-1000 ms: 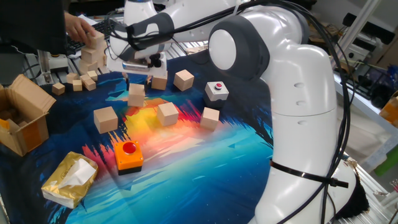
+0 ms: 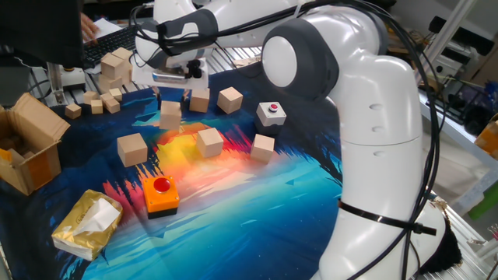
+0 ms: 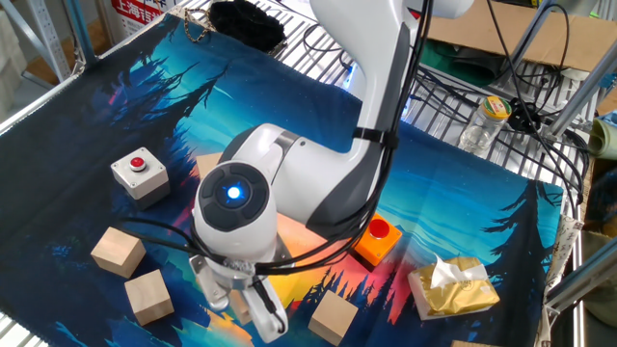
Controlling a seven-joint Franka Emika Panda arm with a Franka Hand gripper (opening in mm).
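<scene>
My gripper [image 2: 172, 96] is above the cloth, its fingers closed on a wooden block. A wooden block [image 2: 170, 115] is held above the cloth between the fingertips in exterior view 1. From above, in exterior view 2, a wooden block [image 3: 240, 306] shows partly between the two fingers, the rest hidden by the hand. Other wooden cubes surround it: one at the left [image 2: 132, 150], one nearer the middle [image 2: 209, 142], and others [image 2: 262, 148] [image 2: 230, 99]. Behind the gripper sits another cube [image 2: 199, 99].
An orange box with a red button [image 2: 161, 195] and a gold tissue pack [image 2: 88, 224] lie at the front. A grey button box [image 2: 271, 115] stands right of the cubes. A cardboard box [image 2: 33, 148] is at the left edge, with several small blocks [image 2: 111, 103] behind it.
My gripper has risen slightly while the cubes on the cloth stay put. A person's hand at the back left has drawn back from the stacked blocks, and the top one now sits lower.
</scene>
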